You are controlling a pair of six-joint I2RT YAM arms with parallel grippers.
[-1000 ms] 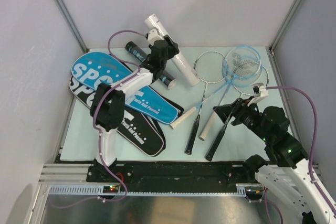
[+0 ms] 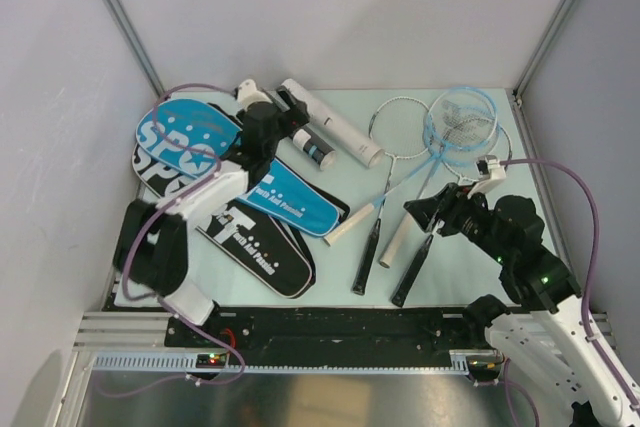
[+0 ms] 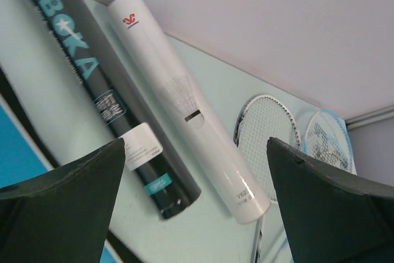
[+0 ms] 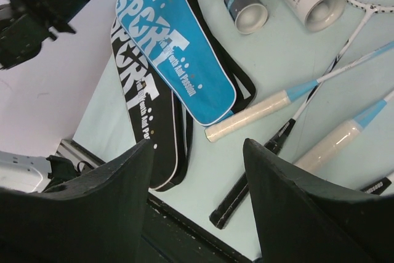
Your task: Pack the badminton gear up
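Side by side at the back lie a white tube (image 2: 335, 123) and a dark tube (image 3: 101, 72) with a pale band. My left gripper (image 2: 290, 107) is open above them, its fingers apart and empty; it hides part of the dark tube in the top view. A blue racket bag (image 2: 290, 197) lies on a black one (image 2: 255, 247) at left. Several rackets lie at right: black-handled ones (image 2: 369, 257) and blue ones with pale grips (image 4: 249, 115). Over their handles hangs my right gripper (image 2: 430, 209), open, with nothing between its fingers.
Walls close in the back and both sides of the pale table (image 2: 190, 272). Racket heads (image 2: 460, 127) overlap at the back right. Bare table shows between the bags and the black-handled rackets, and at the front left.
The white tube was slanted up in my left gripper; now it lies down beside the dark tube, released. My left gripper has moved left off it. My right gripper has hardly moved.
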